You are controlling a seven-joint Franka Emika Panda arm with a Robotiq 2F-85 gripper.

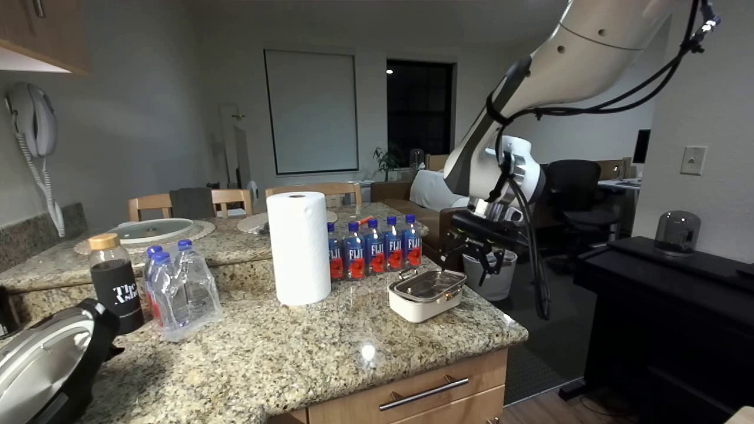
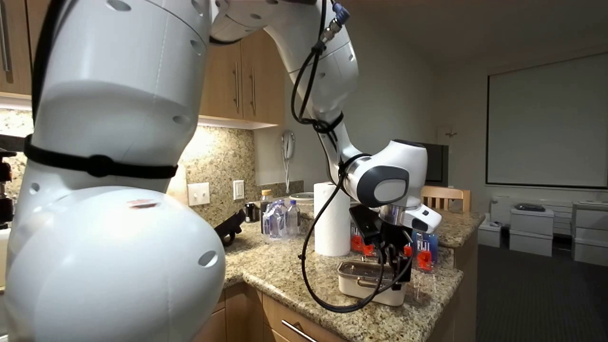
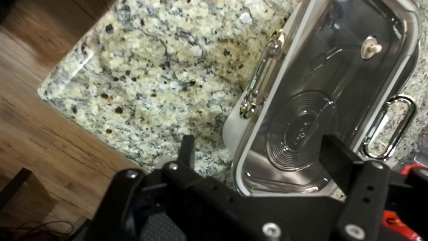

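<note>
A cream lunch box [image 1: 422, 306] with a clear lid [image 1: 429, 284] stands on the granite counter near its right end. Metal clasps sit on its long sides; one clasp [image 3: 262, 76] lies flat against the wall, while the other clasp [image 3: 391, 126] sticks outward in the wrist view. My gripper is open, its two dark fingers wide apart with nothing held between them. From above, one finger [image 3: 186, 150] shows over bare counter and the other over the lid's end. Exterior view 1 has the gripper [image 1: 468, 268] just above and right of the box.
Several blue-capped water bottles [image 1: 374, 251] line up behind the box. A paper towel roll [image 1: 300, 247] stands to their left, with wrapped bottles [image 1: 182, 290] and a dark flask [image 1: 115, 286] farther left. The counter's corner [image 3: 44, 90] is close; open granite lies in front.
</note>
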